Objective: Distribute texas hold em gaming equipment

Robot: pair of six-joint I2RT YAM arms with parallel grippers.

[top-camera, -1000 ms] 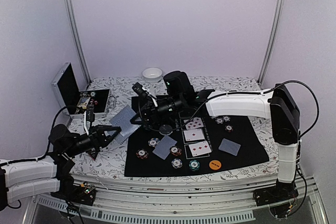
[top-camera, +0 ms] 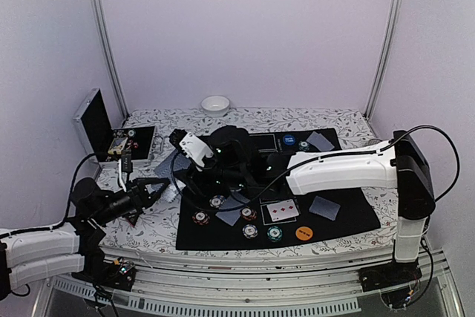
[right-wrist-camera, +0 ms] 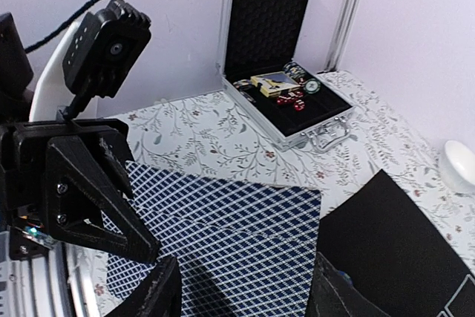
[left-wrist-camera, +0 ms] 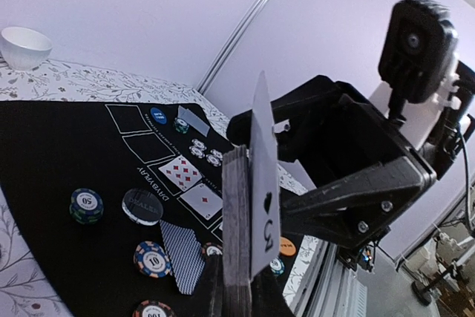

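Note:
My left gripper is shut on a deck of cards [left-wrist-camera: 237,220], held upright with its edge toward the left wrist camera. One face card [left-wrist-camera: 263,176] stands slightly apart from the deck, its back toward my right gripper. The deck's blue checked back [right-wrist-camera: 237,217] fills the lower middle of the right wrist view. My right gripper is partly open, its fingers [right-wrist-camera: 165,287] spread apart close to the deck. The black playing mat [top-camera: 349,224] carries face-up diamond cards [left-wrist-camera: 180,174], face-down cards [top-camera: 324,208] and chip stacks [top-camera: 274,234].
An open silver case [right-wrist-camera: 286,120] with dice and a yellow box stands at the back left. A white bowl [top-camera: 215,105] sits behind the mat. My right arm [top-camera: 341,172] stretches over the mat and hides part of it. An orange disc [top-camera: 304,234] lies near the front edge.
My right arm has come forward and lower, and its gripper has shifted left to the deck. It now covers some mat cards. The left arm has stayed put.

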